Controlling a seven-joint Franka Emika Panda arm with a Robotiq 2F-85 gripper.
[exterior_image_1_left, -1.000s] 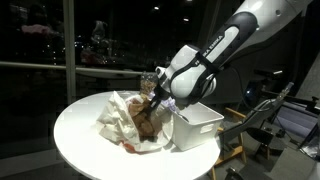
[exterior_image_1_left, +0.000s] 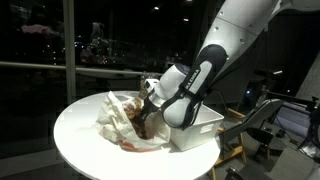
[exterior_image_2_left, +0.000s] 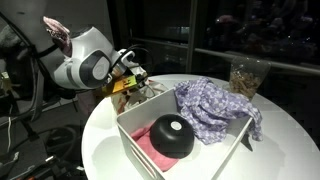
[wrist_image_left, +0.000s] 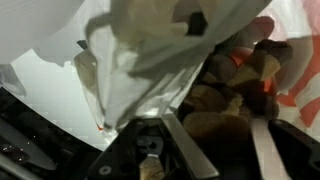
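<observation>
A crumpled white bag (exterior_image_1_left: 115, 123) with reddish print lies on the round white table, its mouth open. Inside it are brown, soft-looking lumps (wrist_image_left: 255, 65); I cannot tell exactly what they are. My gripper reaches down into the bag and is shut on a brown item (wrist_image_left: 215, 128), which shows between its two fingers. White bag material (wrist_image_left: 150, 60) rises close beside the fingers on the left. From the exterior side, the gripper's tips (exterior_image_1_left: 146, 110) are partly hidden by the bag and its contents.
Right beside the bag stands a white bin (exterior_image_2_left: 192, 170) holding a black rounded object (exterior_image_2_left: 172, 136), a pink cloth (exterior_image_2_left: 147, 143) and a purple patterned cloth (exterior_image_2_left: 212, 108). A clear container of brown pieces (exterior_image_2_left: 243, 76) stands behind it. The table's left side (exterior_image_1_left: 80, 125) is bare.
Over the last second the arm has shifted, and the gripper now sits lower, inside the bag. The bag's folds have changed, and less of the brown contents shows at its front.
</observation>
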